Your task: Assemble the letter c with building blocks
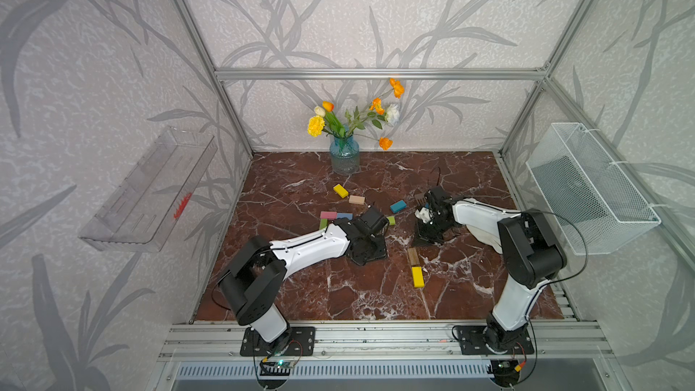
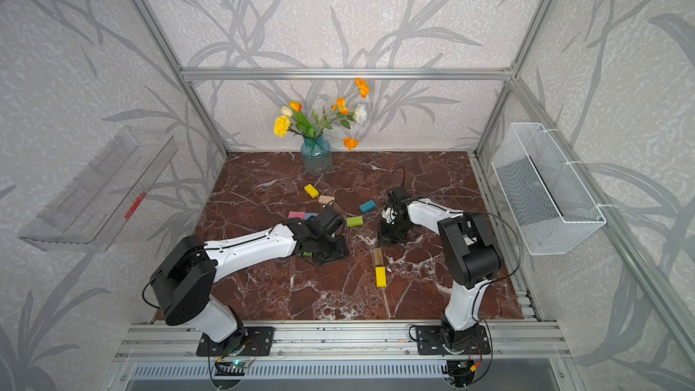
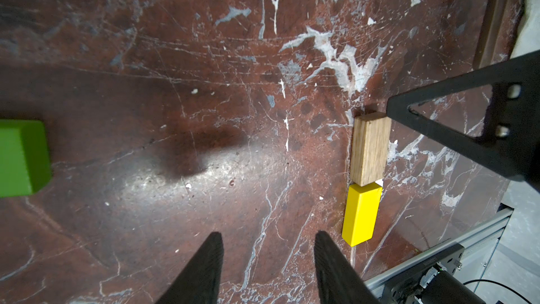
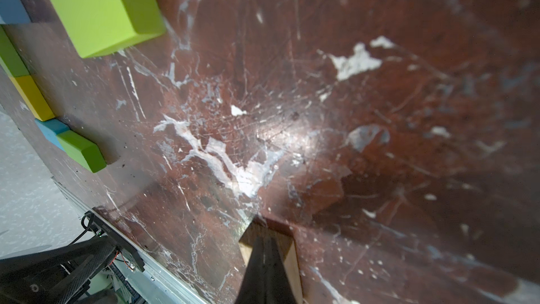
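Note:
A wooden block (image 3: 370, 149) and a yellow block (image 3: 361, 214) lie end to end in a line toward the front, right of centre. In the left wrist view my left gripper has its fingers apart, nothing between them, over bare table left of that line. My right gripper is shut above the wooden block's far end, nothing showing between its fingers. Other blocks lie farther back: yellow (image 1: 340, 190), tan (image 1: 357, 200), blue (image 1: 398, 205), pink (image 1: 328, 214), and green (image 2: 354, 221), with several more partly hidden by the left arm.
A vase of flowers (image 1: 344, 153) stands at the back. A clear tray (image 1: 152, 195) hangs on the left, a white mesh basket (image 1: 601, 210) on the right. A pale cloth lies under the right arm. The front left of the table is clear.

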